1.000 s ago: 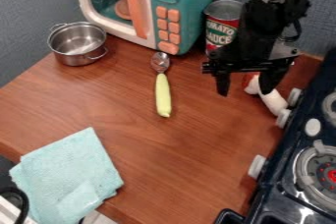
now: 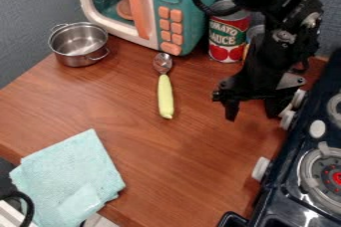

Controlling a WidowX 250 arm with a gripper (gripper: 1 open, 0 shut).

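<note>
My black gripper (image 2: 240,100) hangs at the right of the wooden table, low beside the stove's left edge. A white object (image 2: 280,102) shows just behind and right of it, partly hidden by the gripper; I cannot tell whether it is held. A red sauce can (image 2: 228,38) stands behind the arm, next to the toy microwave (image 2: 170,22).
A steel pot (image 2: 79,42) sits at the back left, a spoon with a yellow handle (image 2: 166,96) lies mid-table, and a light blue cloth (image 2: 67,179) at front left. The toy stove (image 2: 300,181) fills the right edge. The table's front middle is clear.
The gripper has moved down from its earlier height, staying at the right side near the white object, which is now more hidden behind it.
</note>
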